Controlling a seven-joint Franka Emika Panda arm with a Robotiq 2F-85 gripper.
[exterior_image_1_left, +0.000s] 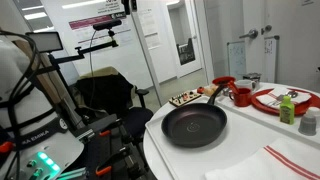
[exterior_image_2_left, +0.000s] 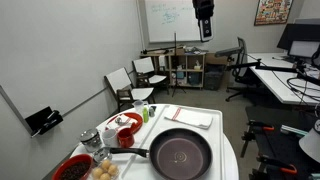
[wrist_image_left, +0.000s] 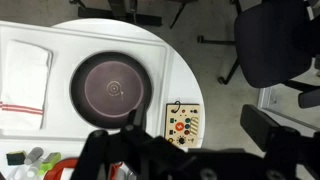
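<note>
A dark round frying pan (exterior_image_1_left: 195, 125) rests on the white table, its handle pointing toward the red cups. From above, the pan (wrist_image_left: 112, 85) sits inside a white rectangular area beside a folded white towel (wrist_image_left: 24, 84) with red stripes. High over the table hangs my gripper (exterior_image_2_left: 205, 32). Its black fingers are spread wide in the wrist view, where the gripper has nothing between its fingers; they hide part of the table's near side. The pan is well below and apart from it.
A small wooden board (wrist_image_left: 182, 124) with colourful items lies near the table edge. Red cups (exterior_image_1_left: 241, 95), a green bottle (exterior_image_1_left: 286, 108) and a red plate (exterior_image_1_left: 270, 100) crowd one side. A metal pot (exterior_image_2_left: 90, 139) stands near the handle. An office chair (wrist_image_left: 275, 45) is beside the table.
</note>
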